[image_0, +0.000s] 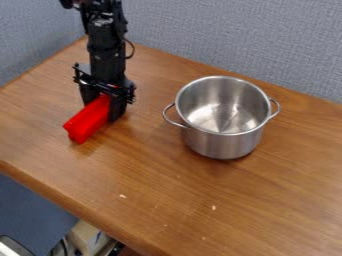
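Observation:
My black gripper (102, 94) reaches down from the back of the table at left, shut on a red block (88, 122) that lies slanted on or just above the wood; whether it touches the surface I cannot tell. The fingertips are partly lost in the gripper's dark shape over the block's upper end. A steel pot (223, 114) with two handles stands upright to the right, apart from the gripper and the block.
The wooden table (201, 200) is otherwise bare at the front and right. Its edge runs along the front left, with dark hardware below it. A grey wall (241, 40) rises behind.

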